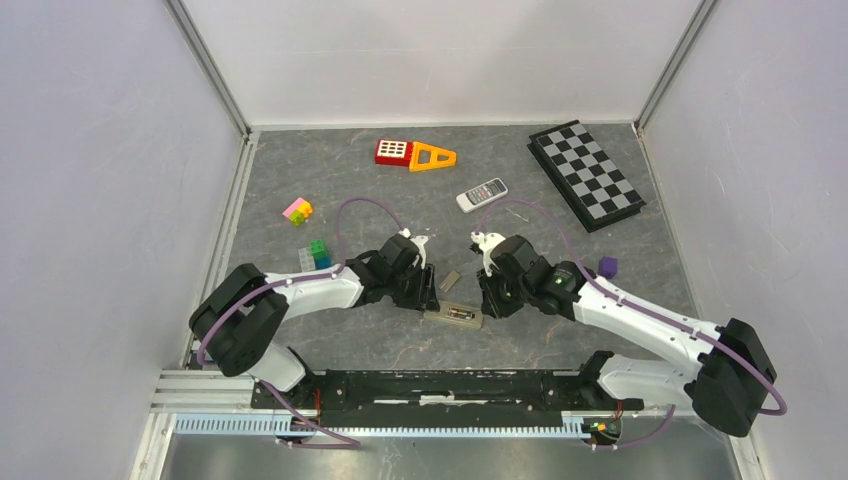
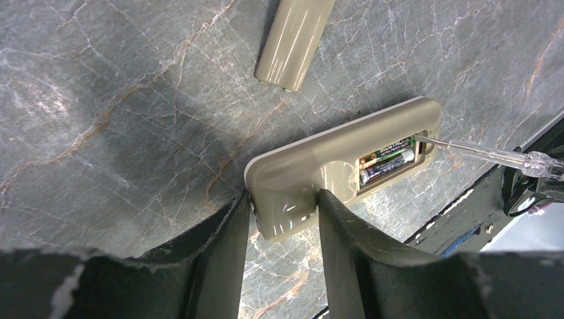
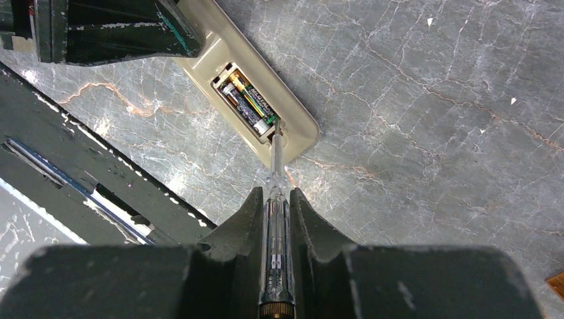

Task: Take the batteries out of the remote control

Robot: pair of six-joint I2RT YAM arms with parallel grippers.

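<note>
A beige remote control (image 2: 319, 149) lies back side up, its battery compartment uncovered. Two batteries (image 3: 249, 102) sit side by side in that compartment. My left gripper is shut on the remote's end opposite the compartment. In the right wrist view a clear-handled screwdriver (image 3: 277, 232) stands between the fingers of my right gripper, which is shut on its handle. The metal tip touches the compartment's end, by the end of one battery; whether it reaches under that battery I cannot tell. The detached battery cover (image 2: 296, 43) lies apart on the table.
A white remote (image 1: 482, 195), a chessboard (image 1: 587, 175) and a red and orange toy (image 1: 415, 155) lie farther back. Coloured blocks (image 1: 298, 211) stand at the left, a purple block (image 1: 608, 267) at the right. Bare table surrounds the beige remote.
</note>
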